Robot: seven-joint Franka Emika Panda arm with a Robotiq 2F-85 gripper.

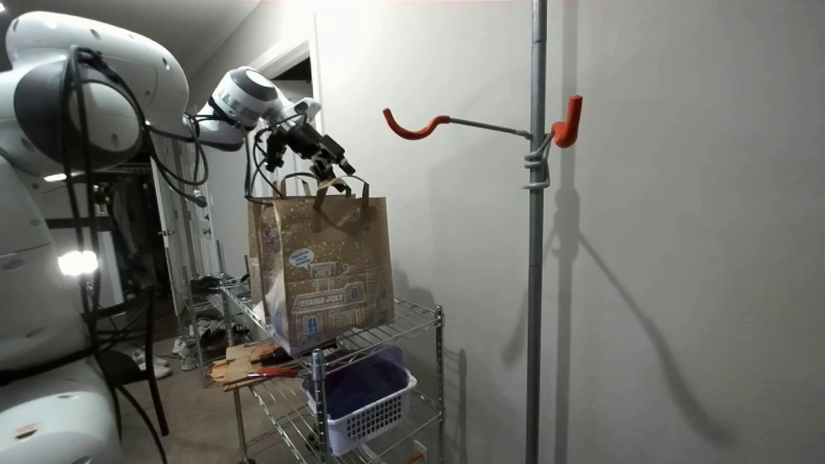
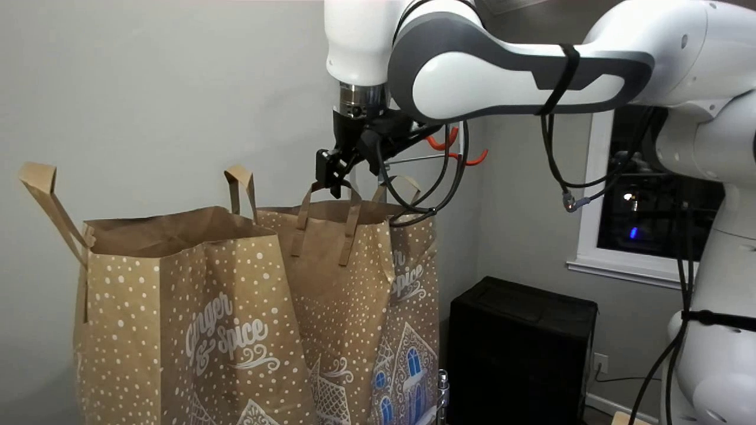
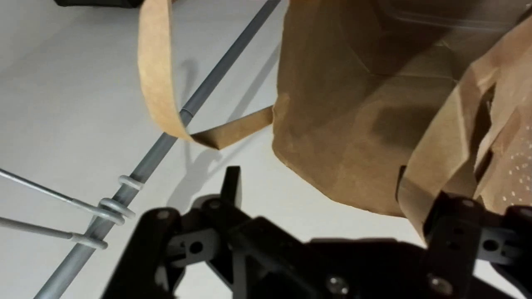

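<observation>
Two brown paper bags stand side by side. The Trader Joe's bag (image 1: 340, 263) has an open top and two upright handle loops. My gripper (image 2: 331, 185) is at the top of its near handle (image 2: 352, 230). In the wrist view my gripper is open, its fingers wide apart. One paper handle (image 3: 444, 144) crosses in front of the right finger; the gap between the fingertips looks empty. The other handle (image 3: 154, 74) loops out at upper left, away from the fingers. Whether the near handle touches the finger is unclear.
The second bag (image 2: 205, 319) stands close beside the first. Below the wire shelf (image 1: 414, 317) sits a white basket (image 1: 371, 417). A grey pole (image 1: 537, 309) with red-tipped hooks (image 1: 417, 131) stands to the right, with bare wall around it.
</observation>
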